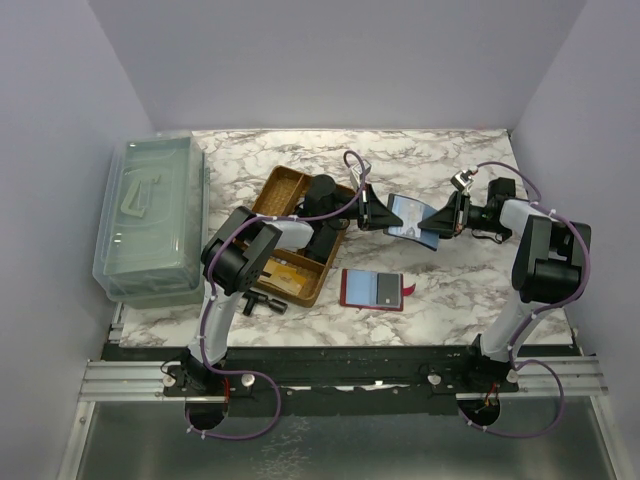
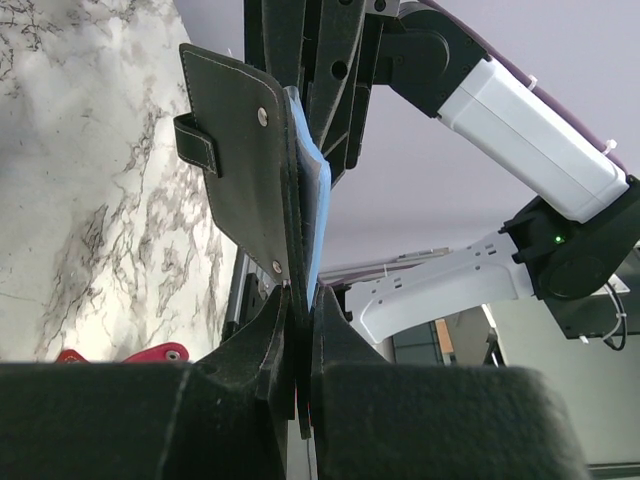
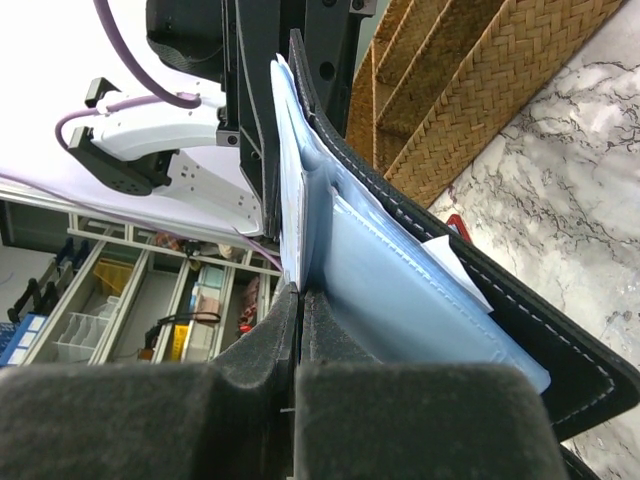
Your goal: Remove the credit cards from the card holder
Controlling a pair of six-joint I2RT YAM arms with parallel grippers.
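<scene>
An open black card holder (image 1: 410, 216) with light-blue sleeves is held in the air between both grippers. My left gripper (image 1: 379, 214) is shut on its left end; in the left wrist view the black cover (image 2: 240, 170) rises from between those fingertips. My right gripper (image 1: 448, 219) is at the other end, its fingers shut at the edge of the blue sleeves (image 3: 400, 300); whether they pinch anything is hard to see. A white slip (image 3: 452, 265) shows among the sleeves.
A woven compartment tray (image 1: 275, 188) stands left, beneath my left arm, and a clear lidded box (image 1: 150, 220) is at the far left. A red-edged item with blue and grey panels (image 1: 360, 289) lies below the holder. Bare marble surrounds these at the back.
</scene>
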